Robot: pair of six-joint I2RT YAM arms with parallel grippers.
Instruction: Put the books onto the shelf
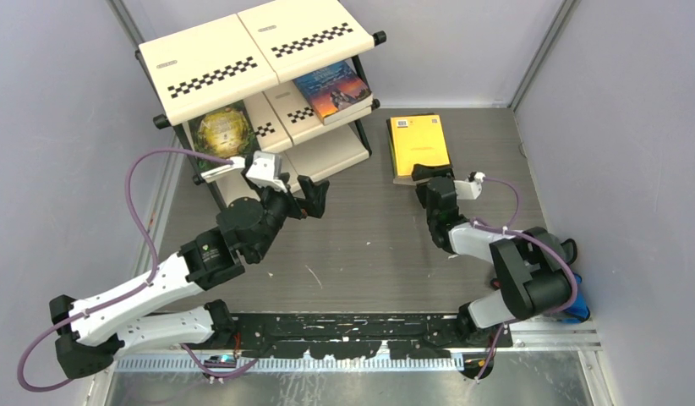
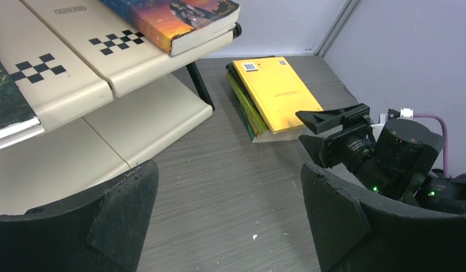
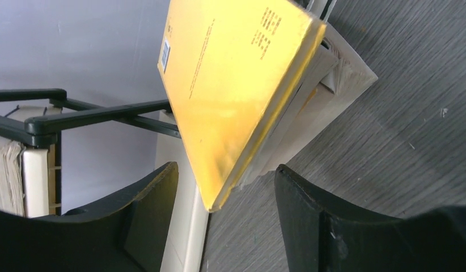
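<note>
A yellow book (image 1: pixel 418 139) tops a pile of books on the floor, right of the rack; the green and dark covers (image 2: pixel 246 107) below it show in the left wrist view. My right gripper (image 1: pixel 433 179) is open at the pile's near edge. In the right wrist view the yellow book (image 3: pixel 231 96) lies just beyond its spread fingers (image 3: pixel 157 198), nothing gripped. My left gripper (image 1: pixel 314 197) hangs open and empty over the floor in front of the rack. On the rack's middle shelf are a blue-orange book (image 1: pixel 334 90) and a dark book with a yellow picture (image 1: pixel 223 134).
The cream rack (image 1: pixel 251 55) with checkered strips stands at the back left, its top and lower shelves bare where visible. Clear floor (image 1: pixel 361 245) lies between the arms. A grey and blue bag (image 1: pixel 578 296) sits at the right wall, partly hidden by my right arm.
</note>
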